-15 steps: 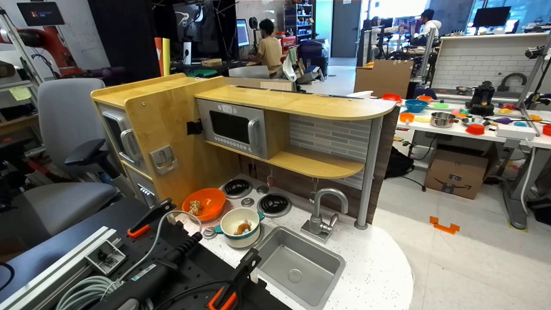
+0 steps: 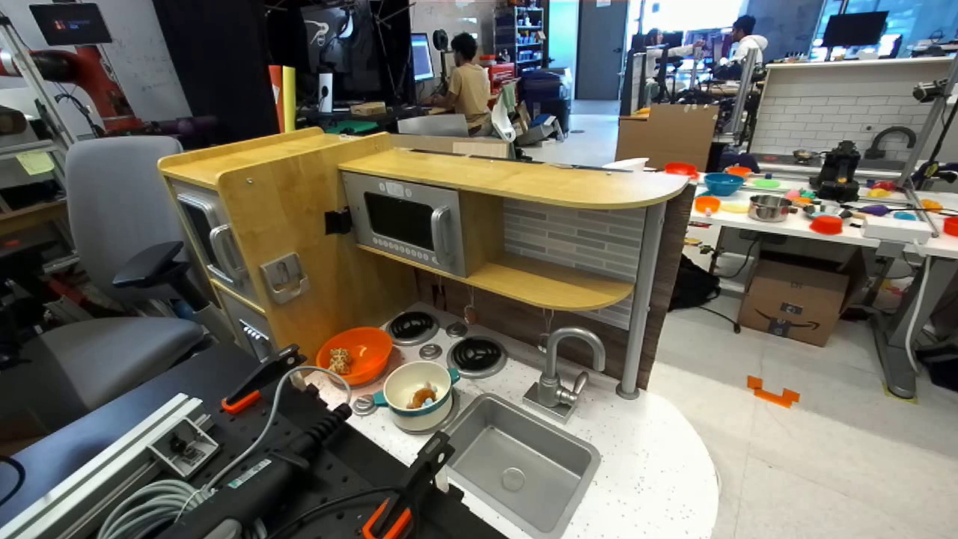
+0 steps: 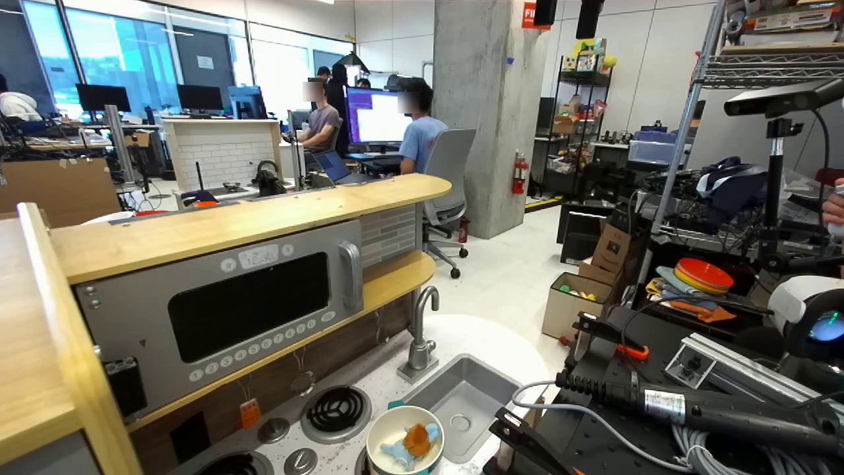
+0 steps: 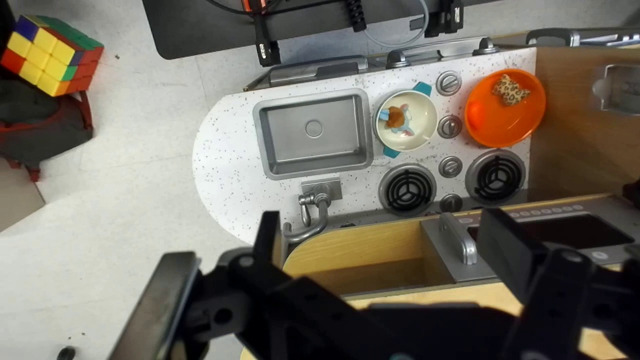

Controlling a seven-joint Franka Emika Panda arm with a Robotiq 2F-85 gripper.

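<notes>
In the wrist view my gripper is open, its dark fingers wide apart with nothing held between them. It hangs high above the toy kitchen, and only its fingertips show, at the top edge of exterior view 2. A cream pot point(image 4: 423, 129) with teal handles sits at the front of the stove beside the sink. Inside it lies a small light-blue and brown toy point(image 4: 396, 118). To the pot's other side, an orange bowl point(image 4: 501, 129) holds a leopard-spotted toy point(image 4: 510, 90); a bright red-orange patch inside the bowl is hard to make out.
The grey sink point(image 2: 530, 463) is empty, with a faucet point(image 2: 575, 346) behind it. A wooden shelf point(image 2: 512, 175) with a microwave point(image 2: 404, 220) overhangs the rear burners. White counter point(image 2: 647, 449) around the sink is clear. A black table point(image 2: 377, 467) with cables borders the front.
</notes>
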